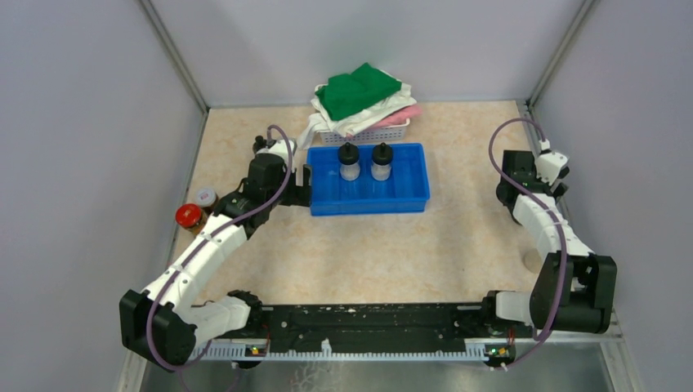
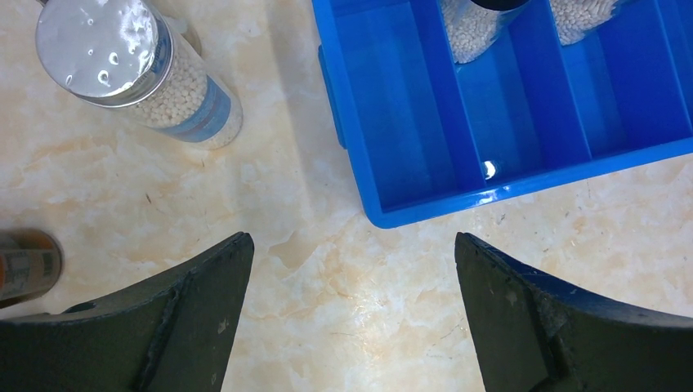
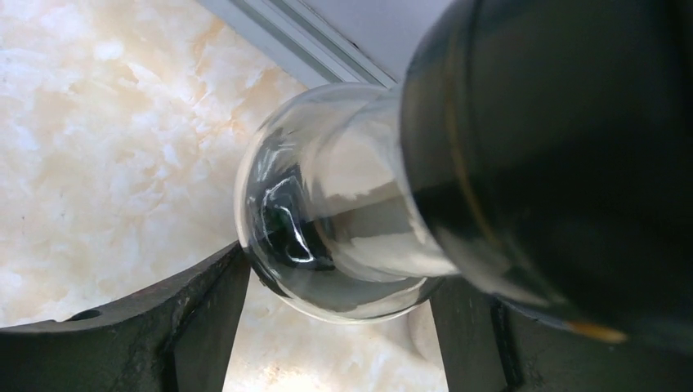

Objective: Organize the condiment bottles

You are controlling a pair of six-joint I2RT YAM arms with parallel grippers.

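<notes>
In the top view, two black-capped bottles with clear bodies, one (image 1: 349, 163) left and one (image 1: 381, 162) right, stand in the blue divided bin (image 1: 368, 207). My left gripper is open and empty beside the bin's left end. A silver-lidded bottle of white beads (image 2: 184, 90) stands left of the bin in the left wrist view. At the far right, my right gripper has its fingers either side of a clear glass bottle (image 3: 335, 204) with a large dark top (image 3: 539, 155). The bottle hides the contact, so its grip is unclear.
Red-lidded (image 1: 190, 216) and white-lidded (image 1: 206, 198) jars stand at the left edge. Behind the bin sits a white basket (image 1: 331, 138) heaped with cloths (image 1: 359, 91). A pale round object (image 1: 533, 261) lies near the right forearm. The table's middle and front are clear.
</notes>
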